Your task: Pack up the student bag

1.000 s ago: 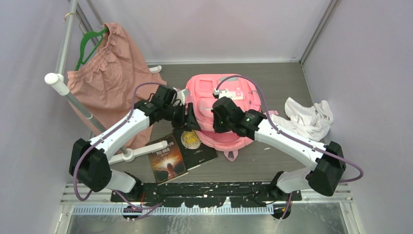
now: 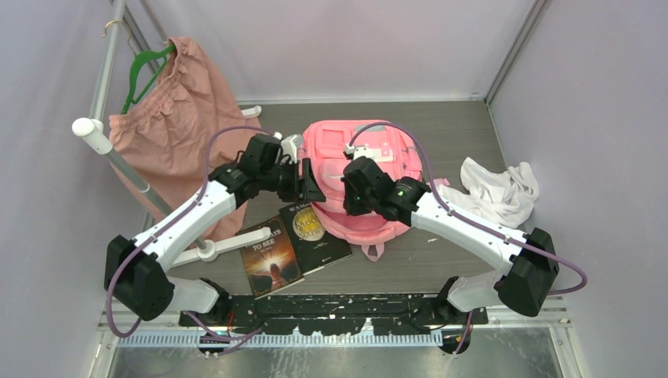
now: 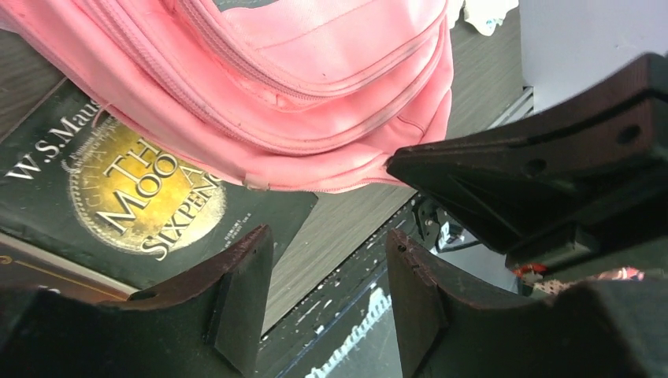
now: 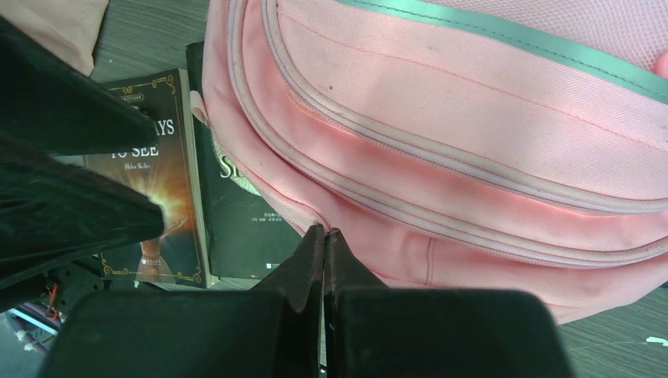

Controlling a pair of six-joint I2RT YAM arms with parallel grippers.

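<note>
The pink backpack (image 2: pixel 362 228) lies mid-table, its zippered front (image 4: pixel 465 157) facing up. My right gripper is shut on pink fabric at the bag's lower edge. My left gripper stands part open just beside it, over the books, nothing between its fingers. Two books lie left of and partly under the bag: Three Days to See (image 2: pixel 269 264) and The Moon and Sixpence (image 2: pixel 319 244). Pink shorts (image 2: pixel 177 142) hang from a green hanger on the rack.
A white cloth (image 2: pixel 500 197) lies crumpled right of the bag. The white rack (image 2: pixel 142 185) fills the left side. Bare table shows behind the bag and at the front right.
My left arm has shifted slightly, its gripper moving a little up and right in the top view. The right gripper and the bag look unchanged.
</note>
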